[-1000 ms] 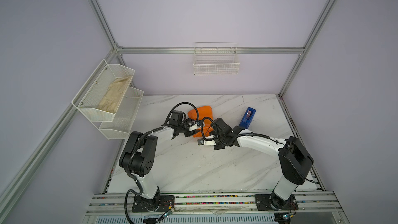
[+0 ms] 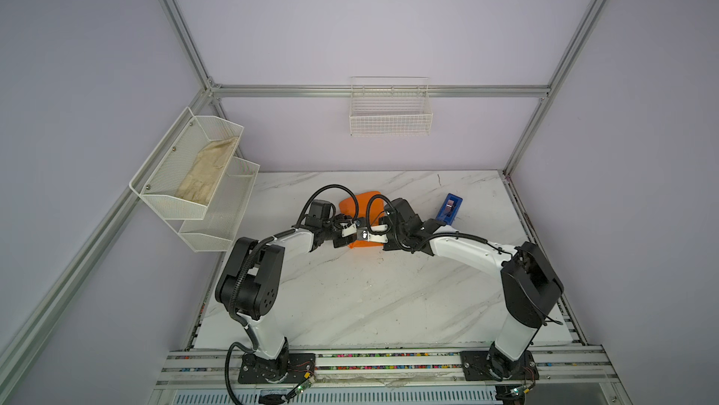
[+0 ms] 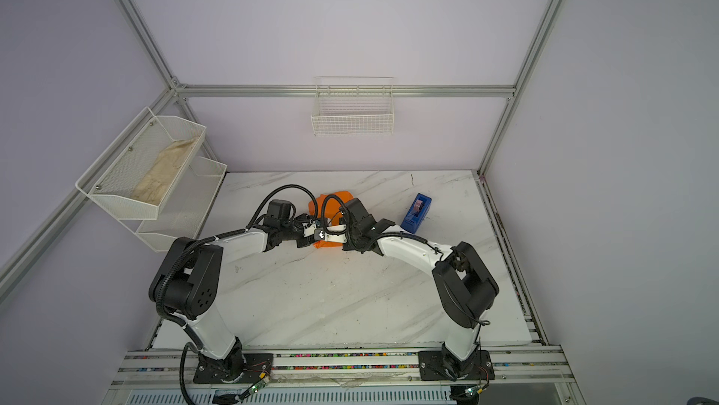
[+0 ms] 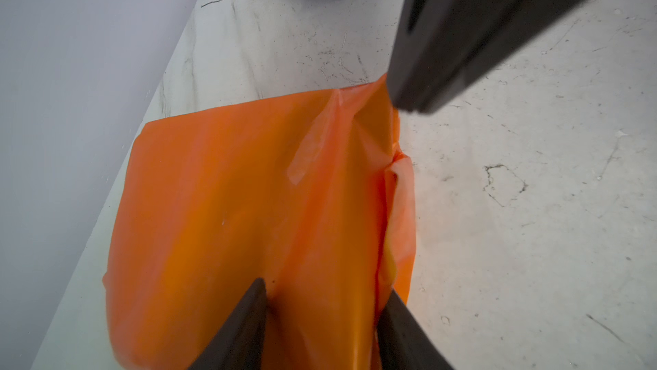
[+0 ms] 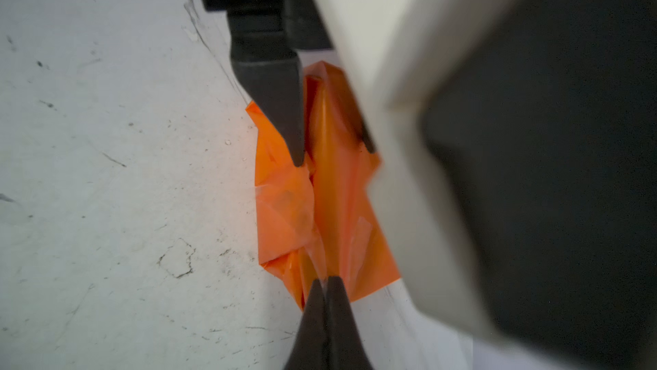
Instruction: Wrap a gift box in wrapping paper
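An orange wrapped package (image 2: 362, 202) lies mid-table, beneath both grippers. In the left wrist view its orange paper (image 4: 205, 205) has a creased, folded end on the right, with my left gripper's fingers (image 4: 239, 329) on either side of that fold; whether they press on it I cannot tell. In the right wrist view my right gripper is shut, its tips at the crumpled end of the package (image 5: 280, 205); whether paper is between them is unclear. The other gripper's dark fingers also show over that end.
A blue tray (image 2: 449, 208) with small items lies right of the package. A white shelf unit (image 2: 194, 210) is mounted at the left, a wire basket (image 2: 389, 124) on the back rail. The front of the table (image 2: 359, 300) is clear.
My right gripper has moved toward the back over the package, closer to my left gripper. The left arm has barely moved in the top left view.
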